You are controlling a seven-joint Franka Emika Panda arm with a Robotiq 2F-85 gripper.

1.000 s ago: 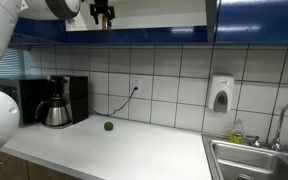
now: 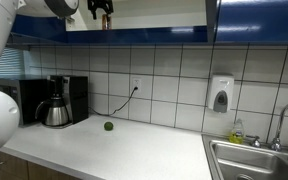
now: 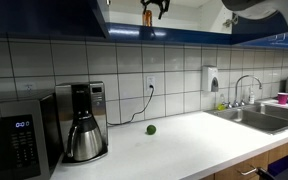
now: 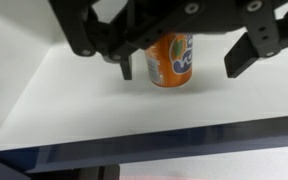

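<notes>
An orange soda can (image 4: 171,62) with a blue and white label stands upright on the white shelf (image 4: 94,105) of the upper cabinet. In the wrist view my gripper is open, one finger on each side of the can and clear gaps to both. The can's top is hidden behind the gripper body. High in exterior view 1, the can (image 2: 106,21) shows just below the gripper (image 2: 101,8). Exterior view 2 also has the can (image 3: 147,18) by the cabinet's lower edge, beside the dark gripper (image 3: 158,8).
The blue cabinet edge (image 4: 184,141) runs along the shelf front. Below, a small green round object (image 3: 151,130) lies on the otherwise largely clear white counter (image 3: 184,145). A coffee maker (image 3: 82,120) and microwave (image 3: 20,135) stand left, a sink (image 3: 259,118) right.
Over the last second, my gripper has shifted slightly upward in exterior view 1. The can and the counter items look unmoved.
</notes>
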